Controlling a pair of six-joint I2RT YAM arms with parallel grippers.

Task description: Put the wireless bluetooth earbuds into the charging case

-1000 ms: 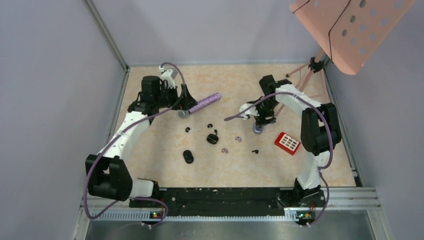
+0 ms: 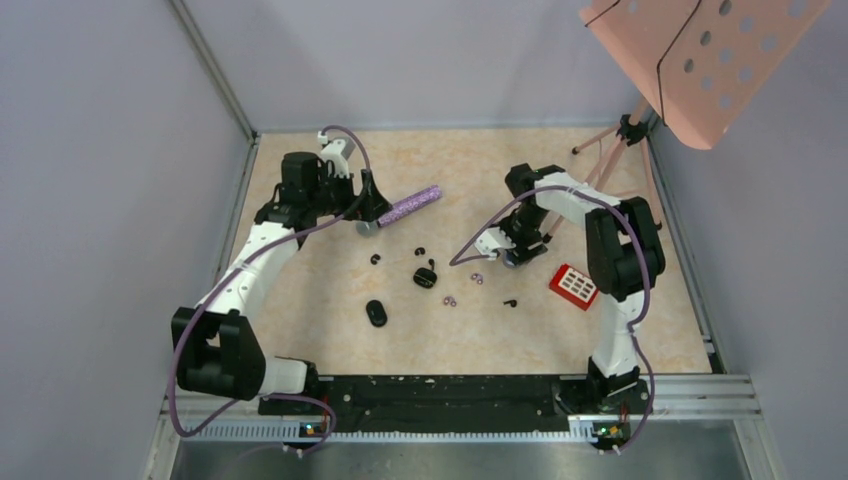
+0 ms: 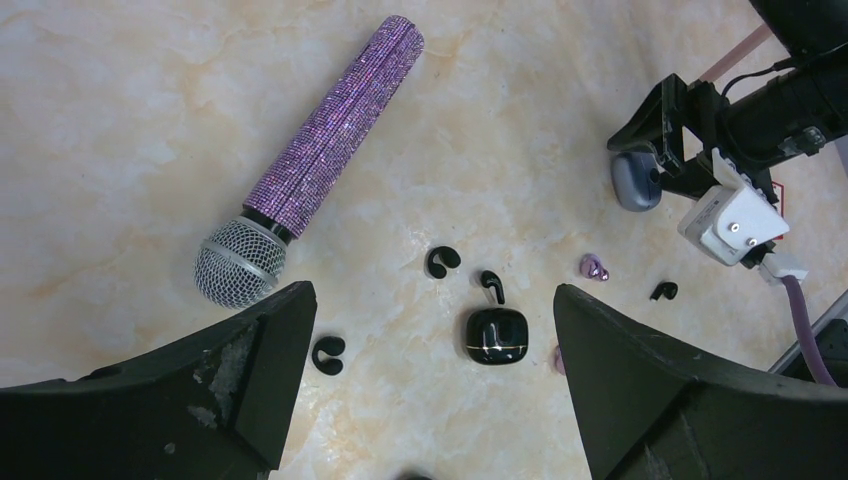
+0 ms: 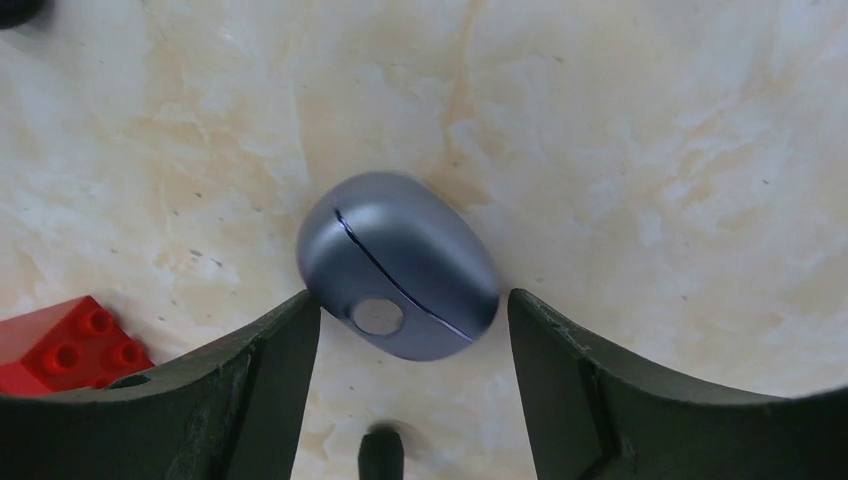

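Note:
A dark blue-grey case [image 4: 395, 265], rounded and closed, lies on the table with a seam line across it. My right gripper is part open over it, a fingertip close to either side of its near end; I cannot tell whether they touch it. Around the table lie small earbuds: black ones [image 3: 442, 262] and purple ones [image 2: 477, 278]. A shiny black case [image 3: 496, 336] sits mid-table with a black earbud [image 3: 492, 286] beside it. A matte black case [image 2: 376, 313] rests nearer the front. My left gripper hangs open above the table, nothing between its fingers.
A purple glittery microphone [image 2: 410, 205] lies at the back left, near the left gripper. A red block tray [image 2: 574, 287] stands to the right of the blue-grey case. A black earbud [image 2: 511, 303] lies in front. The table's front centre is clear.
My right gripper has moved slightly left and forward, coming over the blue-grey case and covering more of it. The left arm has stayed still.

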